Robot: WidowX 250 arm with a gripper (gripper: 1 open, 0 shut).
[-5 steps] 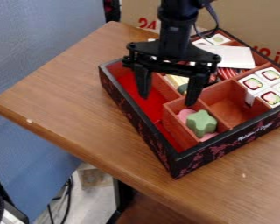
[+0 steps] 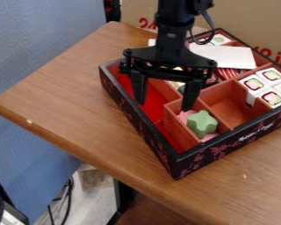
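Observation:
My black gripper [image 2: 164, 96] hangs over the left side of a black patterned box [image 2: 157, 148] with red compartments, its two fingers spread apart. The left finger is over the long red section and the right one is near the middle dividers; I see nothing held between them. A green star-shaped piece [image 2: 203, 125] sits in a lower compartment with a pink piece partly hidden under it. Square pieces with printed tops [image 2: 267, 86] fill the right compartment, and a white card [image 2: 225, 57] lies across the back.
The wooden table [image 2: 61, 105] has clear room to the left of the box and along its front. A cardboard panel [image 2: 255, 26] stands behind. The table's left edge drops to the floor, where cables show.
My gripper has shifted slightly left. The box and its contents look unchanged.

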